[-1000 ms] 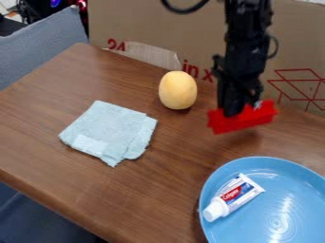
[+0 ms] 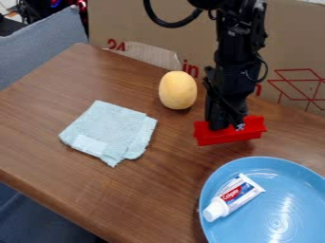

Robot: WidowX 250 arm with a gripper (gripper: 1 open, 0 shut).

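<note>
My black gripper (image 2: 229, 120) is low over the table at the right, behind the blue plate, with a red block (image 2: 216, 135) at its fingers. The block appears to rest on the wood; whether the fingers grip it is hard to tell. A yellow egg-shaped object (image 2: 178, 90) stands just left of the arm. A folded pale blue cloth (image 2: 109, 131) lies on the left part of the table. A Colgate toothpaste tube (image 2: 234, 197) lies on the blue plate (image 2: 279, 214) at the lower right.
A cardboard box (image 2: 298, 62) stands along the back of the wooden table (image 2: 64, 95). The table's left and front edges drop away toward a grey surface. The wood left of the cloth and at the front centre is clear.
Over the last second my gripper and the red block moved down and left toward the table. In the last second they shifted only slightly.
</note>
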